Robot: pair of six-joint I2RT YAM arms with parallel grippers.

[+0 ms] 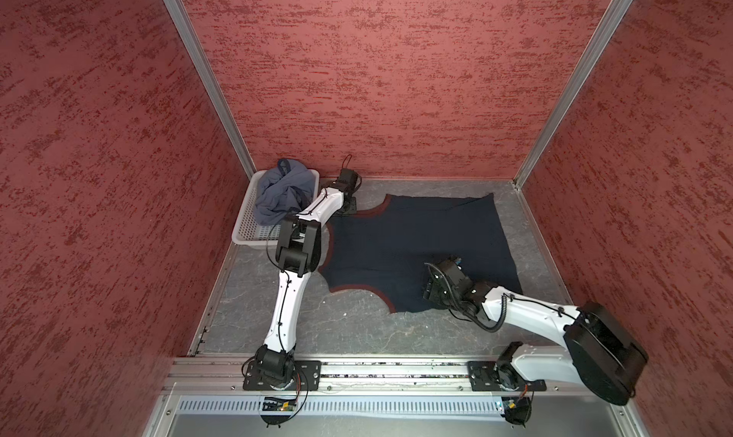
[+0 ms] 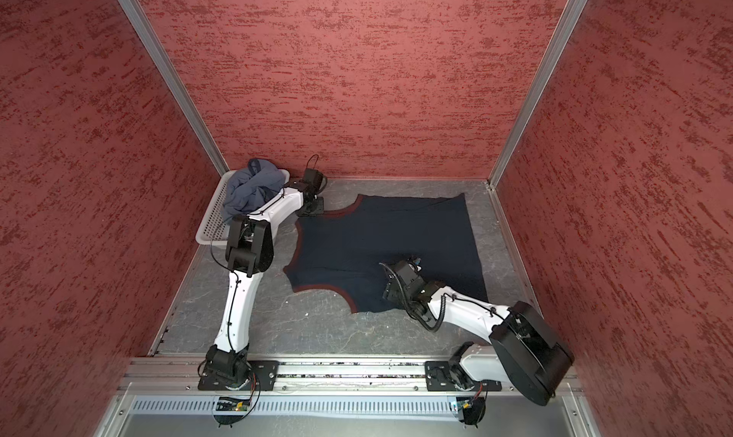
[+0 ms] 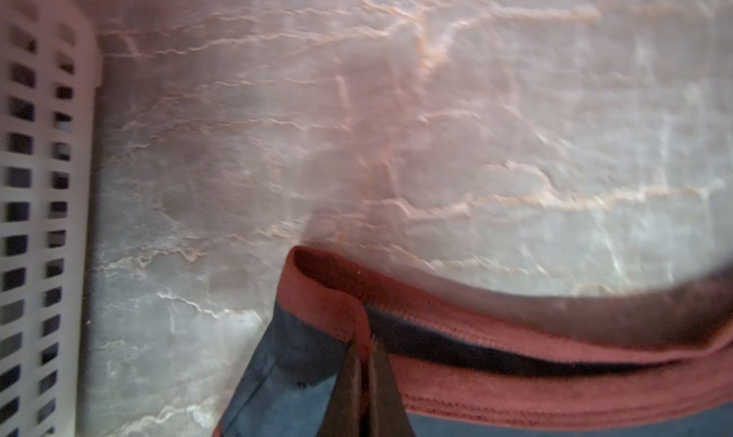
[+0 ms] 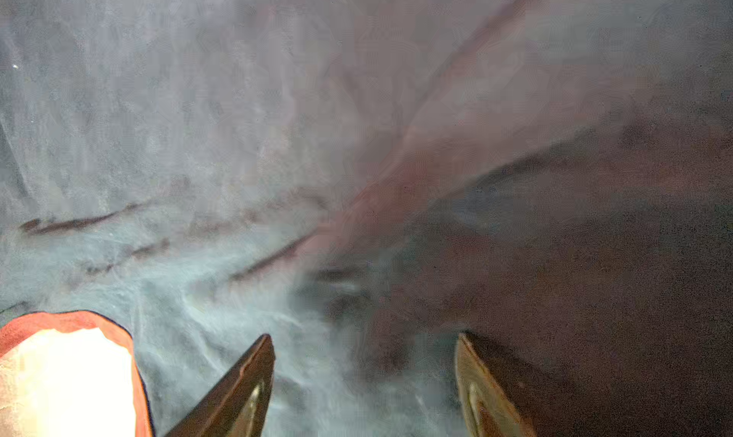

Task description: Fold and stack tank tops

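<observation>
A dark navy tank top (image 1: 416,234) with red-brown trim lies spread flat, its straps toward the left and its hem toward the right. My left gripper (image 1: 349,206) is at its upper left strap; in the left wrist view the gripper's fingers (image 3: 349,395) are together on the red trim (image 3: 328,303), pinching it. My right gripper (image 1: 433,290) sits low over the near side of the tank top. In the right wrist view its fingers (image 4: 248,379) stand apart with navy cloth (image 4: 343,391) between and beneath them; whether they grip that cloth cannot be told.
A white basket (image 1: 248,227) with bunched blue-grey cloth (image 1: 284,192) stands at the back left, close beside my left arm. Bare grey table (image 1: 336,330) shows along the front and in a strip at the right. Red walls bound the back and sides.
</observation>
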